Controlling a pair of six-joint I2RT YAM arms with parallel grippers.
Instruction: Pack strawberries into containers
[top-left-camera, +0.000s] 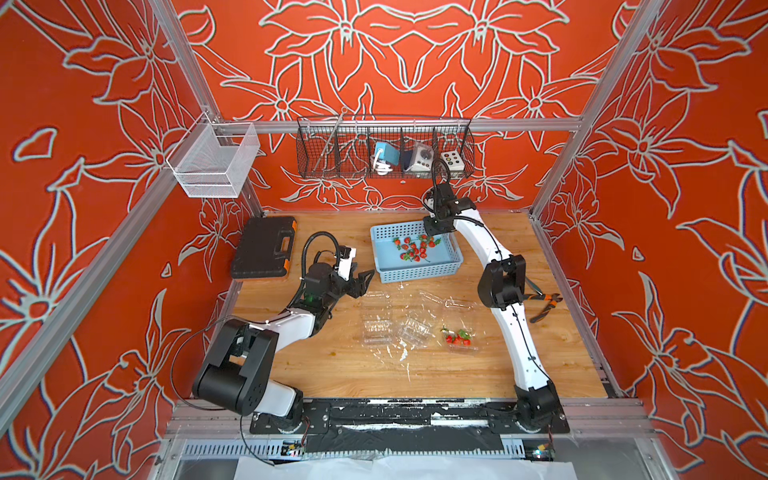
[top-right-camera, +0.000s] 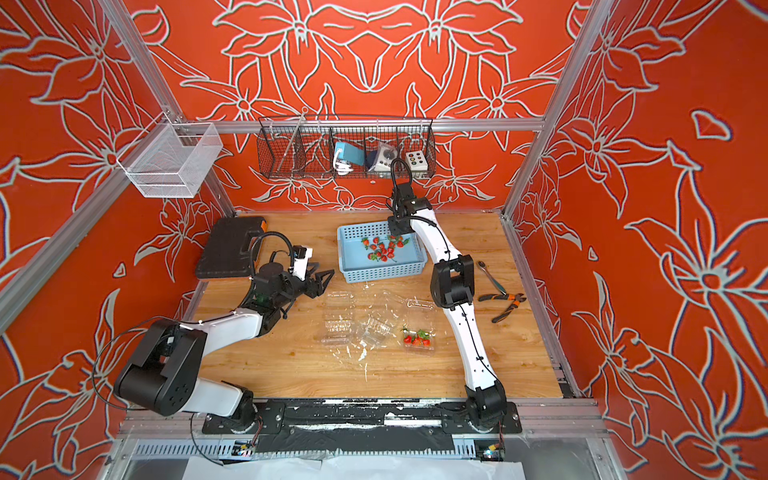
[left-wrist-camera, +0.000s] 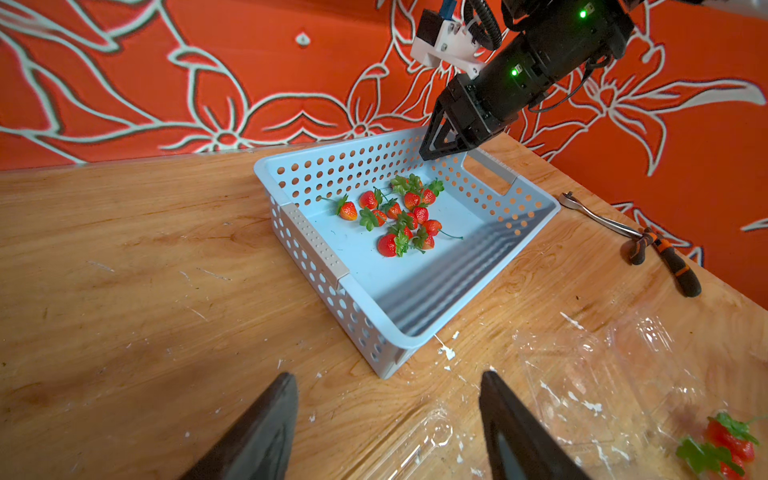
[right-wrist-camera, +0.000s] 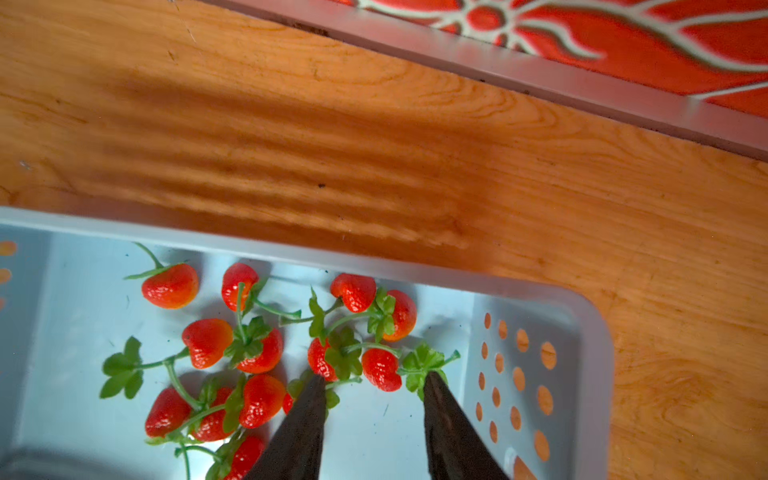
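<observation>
A light blue basket (left-wrist-camera: 320, 252) stands at the back middle of the table, with several red strawberries (right-wrist-camera: 261, 400) scattered on its floor. Over the basket's back right part, my right gripper is open and its fingers point down, empty. To the left of the basket, my left gripper hangs open above the table with nothing between its fingers. Clear plastic containers (top-left-camera: 377, 329) lie at the front middle. One container to their right holds several strawberries (top-left-camera: 458, 337), and its clear lid lies folded back.
Pliers (top-right-camera: 507, 304) and another hand tool (top-right-camera: 491, 277) lie right of the right arm. At the back left rests a black case (top-left-camera: 264, 246). A wire rack (top-left-camera: 384, 152) hangs on the back wall. The front left table is mostly bare.
</observation>
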